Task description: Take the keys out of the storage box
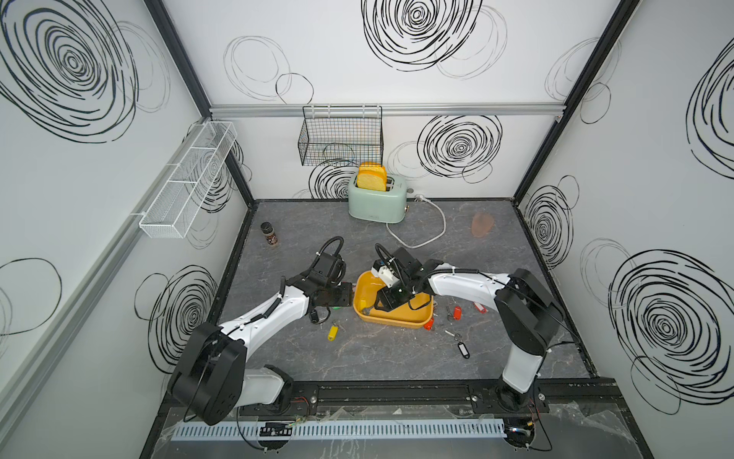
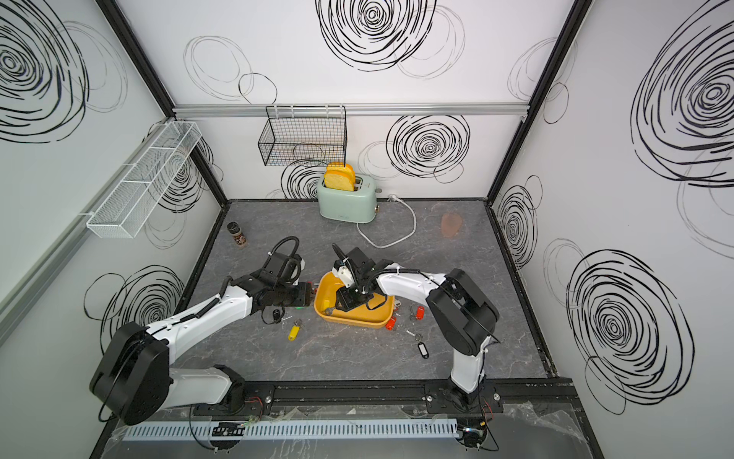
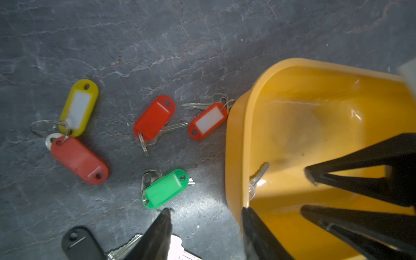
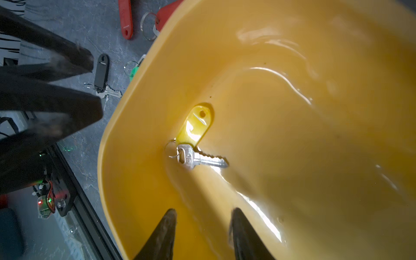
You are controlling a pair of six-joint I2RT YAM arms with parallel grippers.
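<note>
The yellow storage box (image 1: 405, 313) holds a key (image 4: 203, 159) with a yellow tag (image 4: 192, 125) near its wall. My right gripper is over the box interior, open, fingers beside that key in its wrist view. My left gripper hangs just left of the box, fingers apart with nothing seen between them. Outside the box, red tags (image 3: 153, 117), a green tag (image 3: 166, 188), a yellow tag (image 3: 78, 110) and a black tag (image 3: 82, 247) lie with keys on the table.
A toaster (image 1: 374, 202) with bread and a cord stands at the back. A spice jar (image 1: 269, 233) is at the back left. More keys lie right of the box. Wire baskets hang on the walls.
</note>
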